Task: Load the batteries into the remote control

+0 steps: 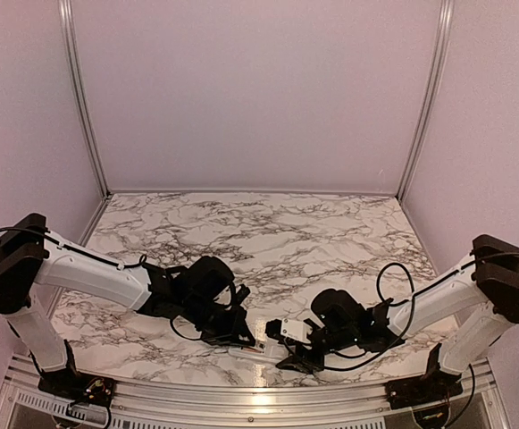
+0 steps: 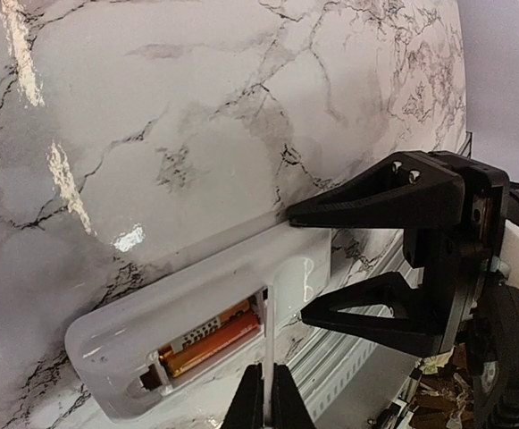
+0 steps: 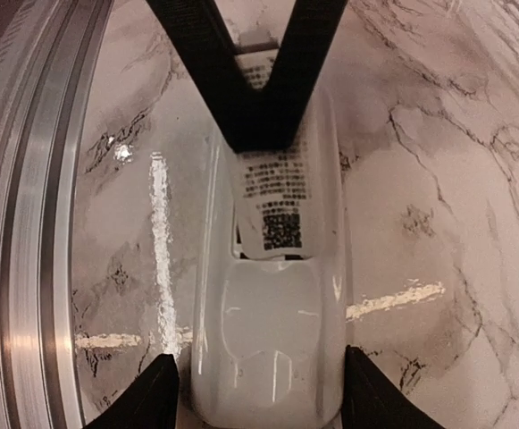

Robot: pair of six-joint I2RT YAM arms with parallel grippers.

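Observation:
The white remote (image 2: 196, 286) lies on the marble table, two batteries (image 2: 210, 349) visible in its open compartment in the left wrist view. A thin pale piece with printed label (image 3: 277, 206), apparently the battery cover, is held upright over the compartment by my left gripper (image 1: 246, 335), shut on it; in the right wrist view its black fingers sit above it. My right gripper (image 1: 286, 349) is part open around the right end of the remote, one finger on each side in the right wrist view. Whether its fingers touch the remote is unclear.
The table's metal front rail (image 3: 36, 268) runs close beside the remote. The marble surface behind both arms is clear, bounded by pale walls.

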